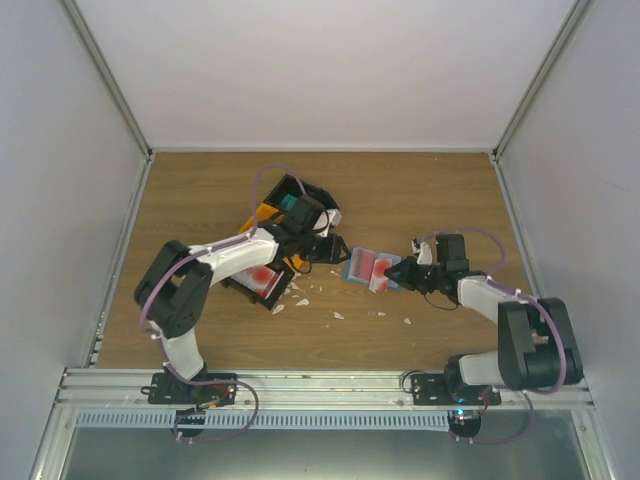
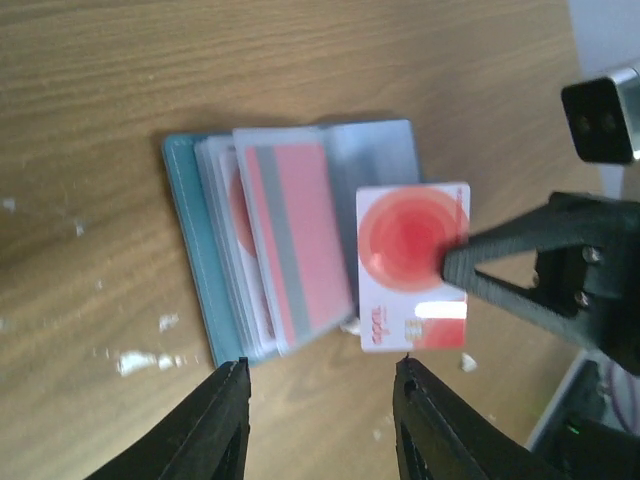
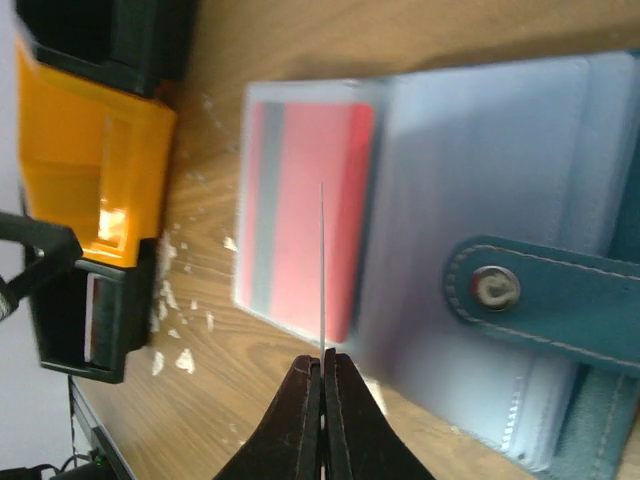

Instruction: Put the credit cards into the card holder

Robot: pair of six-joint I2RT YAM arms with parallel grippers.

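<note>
The blue card holder (image 2: 192, 210) lies spread on the table, with clear sleeves and a pink-and-grey striped card (image 2: 300, 220) in one of them. My right gripper is shut on a white card with a red circle, seen edge-on as a thin line in the right wrist view. That card hangs over the holder, beside the striped card and in front of the blue sleeve in the left wrist view; whether it touches cannot be told. To the holder's left, my left gripper stands open, nothing between its fingers.
A compartmented box, black with an orange section (image 3: 95, 160), sits to the left, partly under my left arm. White scraps (image 1: 338, 315) litter the table in front. The holder's snap strap (image 3: 540, 290) lies across its sleeve. Bare wood (image 1: 430, 190) stretches behind the holder.
</note>
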